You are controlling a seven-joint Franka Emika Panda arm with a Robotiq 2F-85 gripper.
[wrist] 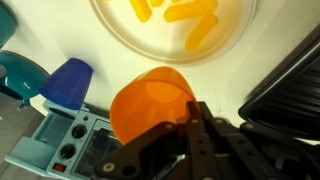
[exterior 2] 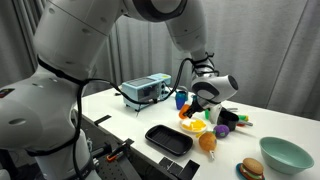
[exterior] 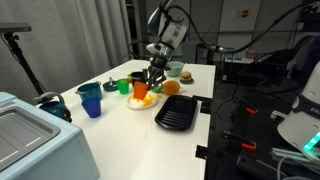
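Observation:
My gripper is shut on an orange cup [wrist: 150, 105], with its dark fingertips at the cup's edge in the wrist view. In exterior view 1 the orange cup [exterior: 140, 89] is up over the near left part of a white plate [exterior: 133, 103]. Yellow-orange pieces [wrist: 200, 32] lie on the plate [wrist: 165, 54], which fills the top of the wrist view. From the other side, only a little of the cup [exterior 2: 184, 114] shows behind the gripper. Whether anything is inside the cup cannot be seen clearly.
A black tray [exterior: 178, 113] lies just right of the plate. Left of it stand a blue cup [exterior: 92, 106] and a toaster oven [exterior: 35, 130]. A burger [exterior 2: 250, 168] and a green bowl [exterior 2: 286, 155] sit farther off. The near middle tabletop is clear.

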